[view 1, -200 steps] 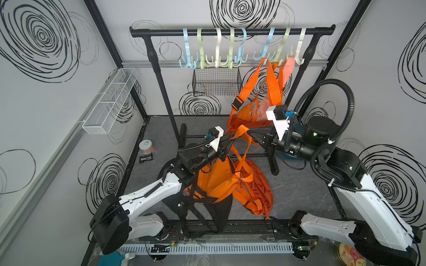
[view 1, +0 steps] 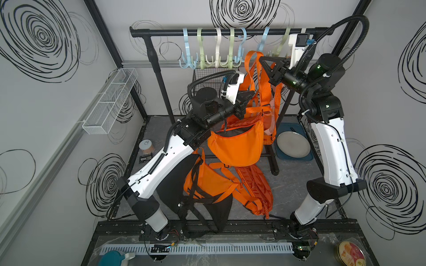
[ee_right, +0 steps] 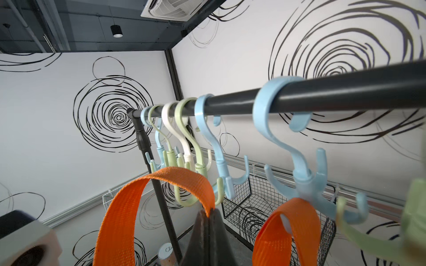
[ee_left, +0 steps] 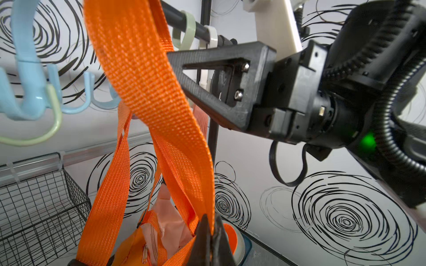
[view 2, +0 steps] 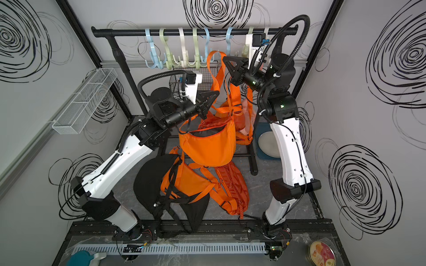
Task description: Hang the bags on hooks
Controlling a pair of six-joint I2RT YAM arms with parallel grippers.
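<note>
An orange bag (view 1: 235, 144) is raised in front of the rail, its strap (ee_left: 146, 88) rising between my grippers. My left gripper (view 1: 248, 99) is shut on that strap, lower down. My right gripper (view 1: 264, 62) is shut on the strap's upper loop (ee_right: 170, 175), close in front of the hooks. Another orange strap (ee_right: 301, 221) hangs on a blue hook (ee_right: 304, 177) in the right wrist view.
Coloured hooks (view 1: 217, 53) hang along the black rail (view 1: 168, 32). A wire basket (ee_left: 35, 204) is on the back wall, a white one (view 1: 106, 102) on the left. More bags (view 1: 213, 190) lie on the floor.
Both arms have risen toward the rail, lifting an orange bag from the pile, with the right gripper now at hook height.
</note>
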